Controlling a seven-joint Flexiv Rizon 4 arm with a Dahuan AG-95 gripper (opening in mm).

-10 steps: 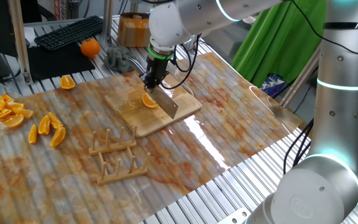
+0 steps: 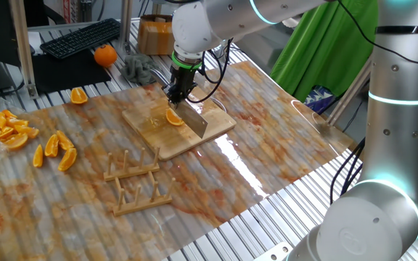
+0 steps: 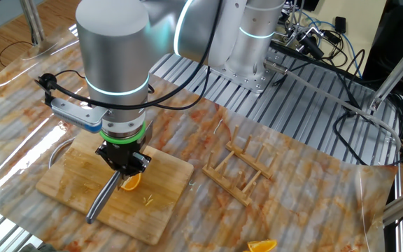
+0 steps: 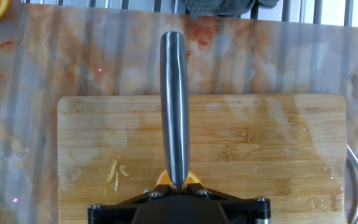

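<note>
A metal cleaver (image 2: 197, 122) is held by my gripper (image 2: 176, 98), which is shut on it over the wooden cutting board (image 2: 164, 148). Its steel handle (image 4: 174, 106) points away from the fingers in the wrist view. In exterior view 1 the broad blade hangs down at the board, close beside an orange piece (image 2: 172, 117). That piece (image 3: 132, 183) also shows behind the handle in exterior view 2. My gripper hides most of it in the wrist view; whether the blade touches it, I cannot tell.
A wooden peg rack (image 2: 138, 184) stands beside the board. Several orange wedges (image 2: 52, 147) and a heap of cut pieces (image 2: 4, 132) lie at the left. A whole orange (image 2: 105, 56), keyboard (image 2: 80, 38) and grey cloth (image 2: 139, 69) sit toward the back.
The arm has shifted very slightly over the last second. Cleaver, board and orange pieces look practically the same.
</note>
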